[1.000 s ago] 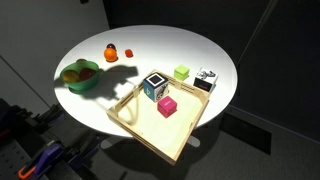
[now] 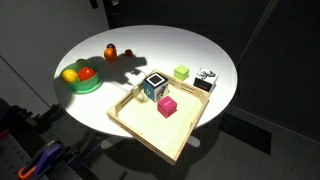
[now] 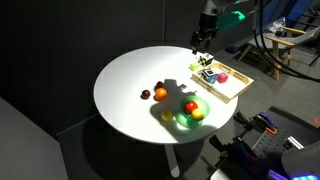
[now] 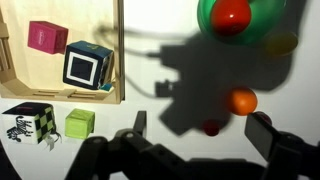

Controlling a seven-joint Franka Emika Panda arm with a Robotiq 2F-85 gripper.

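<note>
High over the round white table hangs my gripper, its fingers open with nothing between them. In the wrist view, a green bowl (image 4: 207, 25) with a red fruit (image 4: 231, 15) lies at the top. An orange fruit (image 4: 242, 100) and a small dark red one (image 4: 211, 127) lie on the table near the fingers. A yellow fruit (image 3: 167, 117) rests beside the bowl. At the wrist view's left, the wooden tray (image 4: 118, 50) holds a pink cube (image 4: 47, 36) and a blue cube (image 4: 88, 66).
Outside the tray stand a light green cube (image 2: 181, 72) and a patterned box with an animal picture (image 2: 206, 79). The table's back middle is bare, as is the left side in the second exterior view. The tray reaches past the table edge.
My gripper has moved to the right high at the top edge of exterior view 1, and its shadow has shifted. The red fruit in the bowl is now brightly lit. Objects appear unmoved.
</note>
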